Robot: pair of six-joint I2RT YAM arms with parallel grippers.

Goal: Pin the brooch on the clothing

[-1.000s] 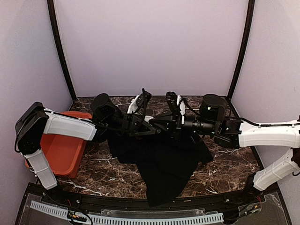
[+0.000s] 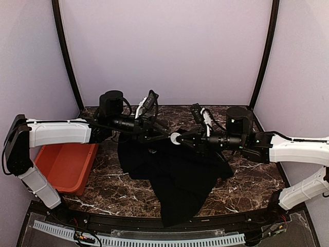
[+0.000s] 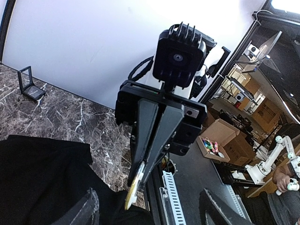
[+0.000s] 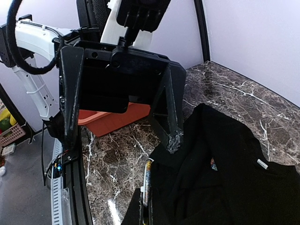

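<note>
A thin round brooch (image 2: 175, 138), whitish from above, is pinched edge-on by my right gripper (image 2: 181, 138), which is shut on it. In the right wrist view the brooch (image 4: 147, 180) stands up from the closed fingers (image 4: 141, 208), well above the cloth. My left gripper (image 2: 164, 131) is open and empty just left of the brooch. Its spread fingers (image 3: 87, 207) show at the bottom of the left wrist view, with the brooch (image 3: 133, 188) beyond and apart from them. Below both arms the black clothing (image 2: 180, 177) lies spread on the marbled table.
An orange bin (image 2: 72, 177) stands at the left, behind the left arm. A small black folding stand (image 3: 32, 87) is at the back. On the cloth are a small white strip (image 4: 262, 164) and a colourful spot (image 4: 213, 164). The table's front right is bare.
The two grippers touched at the middle a second ago. My left gripper has drawn back left, leaving a gap, and the brooch now shows at the right gripper's tips.
</note>
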